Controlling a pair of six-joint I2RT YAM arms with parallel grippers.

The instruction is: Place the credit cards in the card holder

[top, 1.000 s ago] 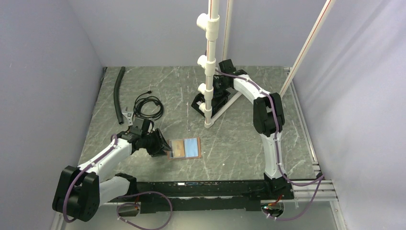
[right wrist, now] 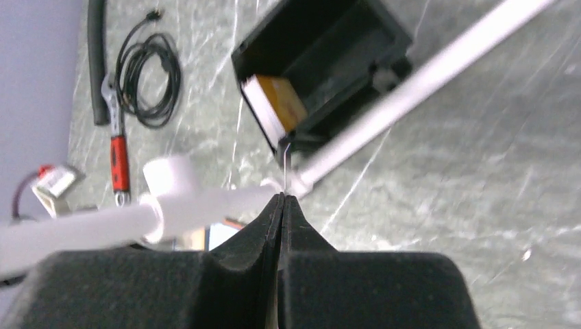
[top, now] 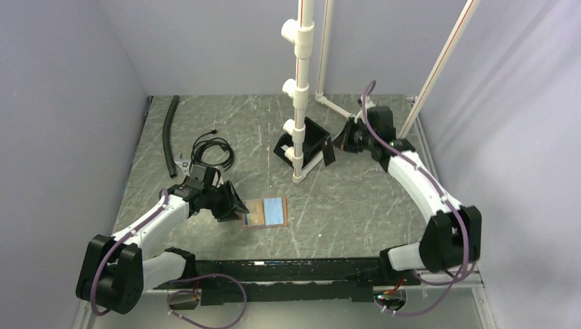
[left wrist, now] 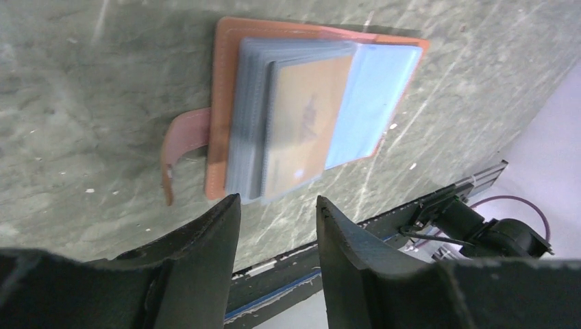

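Note:
A tan leather card holder (left wrist: 219,82) with translucent sleeves (left wrist: 305,123) and a pale blue panel (left wrist: 370,103) lies on the table, at lower centre in the top view. My left gripper is over its left end, fingers apart with nothing between them. My right gripper (top: 339,142) is raised right of the black box; in its blurred wrist view the fingers meet. A small dark card-like piece (top: 329,152) appears at its tip in the top view; whether it is held I cannot tell for sure, though a thin edge rises from the fingertips.
A black open box (right wrist: 329,48) with a yellowish item sits behind the white pipe stand (top: 299,103). A coiled cable (top: 212,154), a wrench (right wrist: 119,157) and a black tube (top: 169,137) lie at left. The right front of the table is clear.
My right arm has swung up and right, out from over the black box, and the dark piece now shows at its tip. The left arm has barely moved.

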